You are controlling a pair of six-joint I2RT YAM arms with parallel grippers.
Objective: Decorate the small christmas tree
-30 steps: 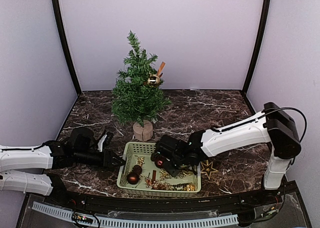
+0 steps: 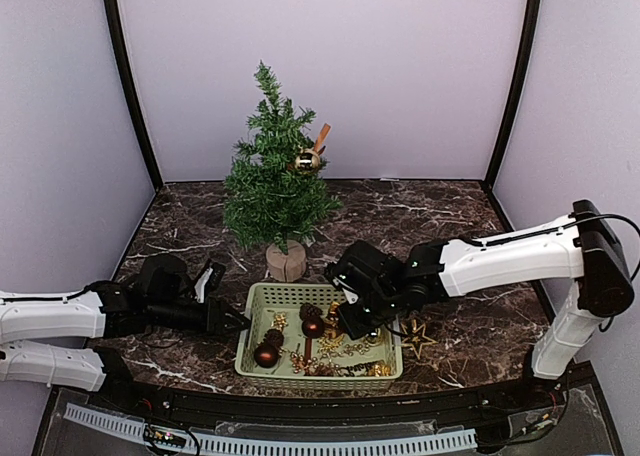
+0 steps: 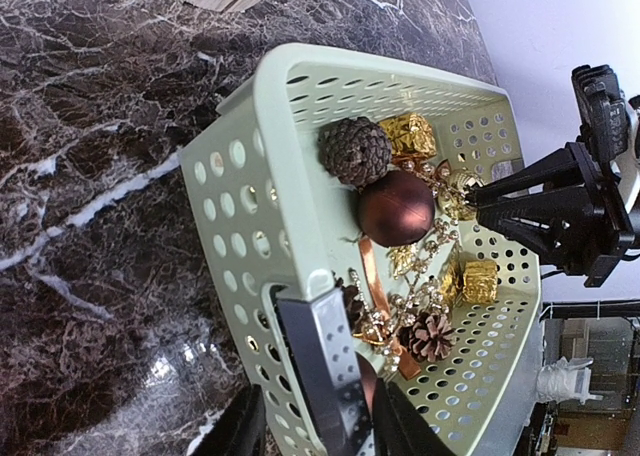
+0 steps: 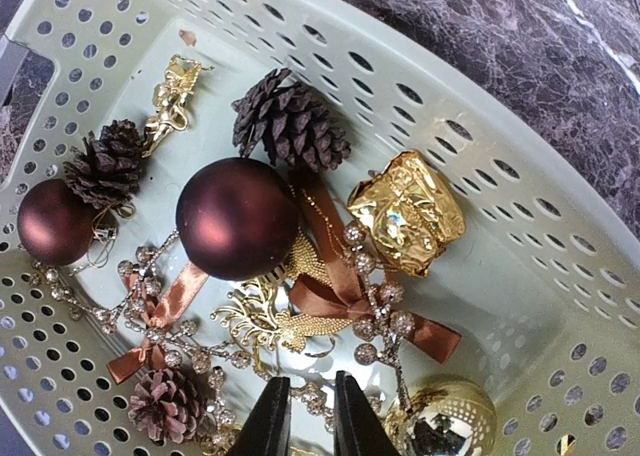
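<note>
The small green tree (image 2: 272, 166) stands behind the light-green basket (image 2: 255, 308), a gold bauble (image 2: 307, 160) near its upper right. The basket holds dark red baubles (image 4: 236, 218), pine cones (image 4: 285, 116), gold ornaments and beaded sprigs with copper ribbons. My left gripper is at the basket's left end, its fingers apart around the grey handle area; whether it touches is unclear. My right gripper is over the basket's right part, fingertips apart above the beaded sprigs, near a gold ball (image 4: 450, 421), with nothing visibly held.
A gold star (image 2: 420, 338) lies on the dark marble table right of the basket. The tree's wooden base (image 2: 287, 264) is just behind the basket. Bare table lies to both sides of the tree. White walls enclose the back and sides.
My right arm has shifted right and slightly back over the basket, uncovering more of the red bauble and pine cone. My left arm stays in place.
</note>
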